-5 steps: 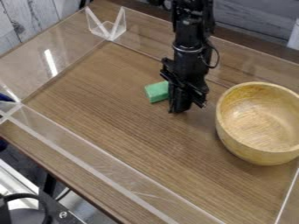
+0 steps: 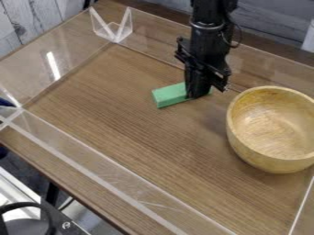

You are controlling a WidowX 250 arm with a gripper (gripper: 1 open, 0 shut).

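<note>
My black gripper [image 2: 200,84] reaches down from the top of the view to the tabletop, just right of a green block [image 2: 170,95]. The block lies tilted on the wood, its right end partly behind the fingers. The fingers look dark and close together; whether anything is between them cannot be told at this size.
A large tan bowl [image 2: 273,138] sits at the right, close beside the gripper. A clear plastic piece [image 2: 113,26] stands at the back left. The middle and front of the wooden table [image 2: 135,165] are bare. Cables lie off the bottom-left edge.
The gripper has moved back, away from the front of the table. More of the green block now shows, and it sits in about the same place in the view.
</note>
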